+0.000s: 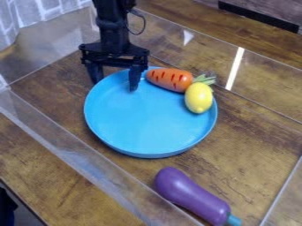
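My black gripper [115,69] stands open at the back-left rim of a round blue plate [136,124], its fingers pointing down around the rim. An orange toy carrot [168,78] with a green top lies at the plate's back right. A yellow lemon [199,98] sits on the plate's right side, in front of the carrot's top. A purple toy eggplant [192,196] lies apart at the front right.
The wooden surface [248,132] is clear to the right of the plate and at its left. Transparent walls edge the area at the left, back and right.
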